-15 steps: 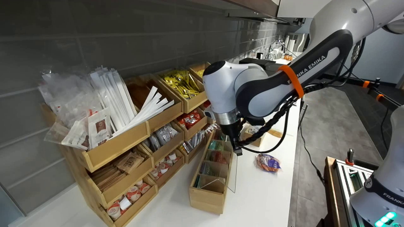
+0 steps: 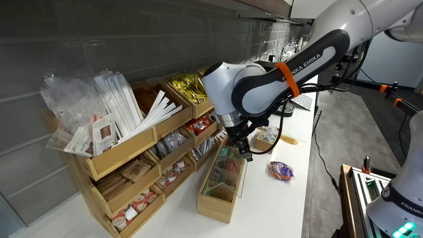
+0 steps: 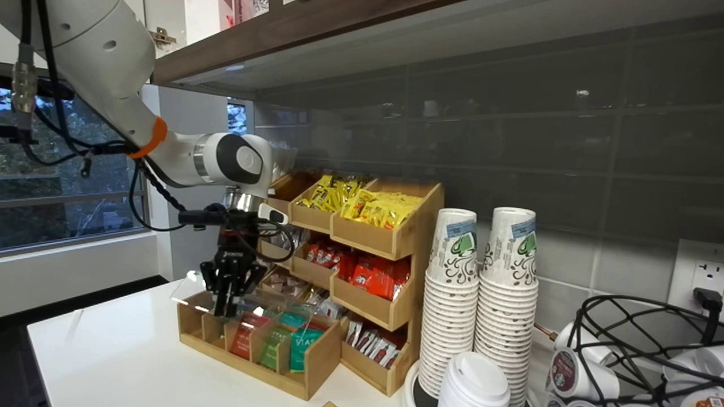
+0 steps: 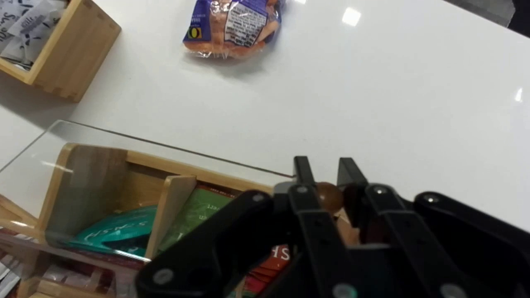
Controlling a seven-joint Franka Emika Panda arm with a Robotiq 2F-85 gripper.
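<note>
A long wooden tea box [image 2: 216, 207] stands on the white counter, with tea packets in its compartments. Over it lies a clear lid [image 4: 94, 130], tilted and jutting past the box's counter-side edge. My gripper is at that edge of the lid, its fingers shut on a small round brown knob [image 4: 328, 196]. How the knob joins the lid is hidden by the fingers. In exterior view 2 the gripper [image 3: 224, 311] points down above the box, and the clear lid [image 3: 188, 288] shows on both sides of it.
A tiered wooden shelf [image 2: 119, 152] of packets and cups stands beside the tea box. A bag of carrots [image 2: 280, 170] and a small wooden box of packets [image 2: 266, 137] share the counter. Stacked paper cups [image 3: 449, 305] rise near the shelf. Open counter lies around the carrots.
In exterior view 1 the arm and gripper have shifted left, toward the shelf. The lid's outer edge has moved left with them, and the tea box stands slightly farther left.
</note>
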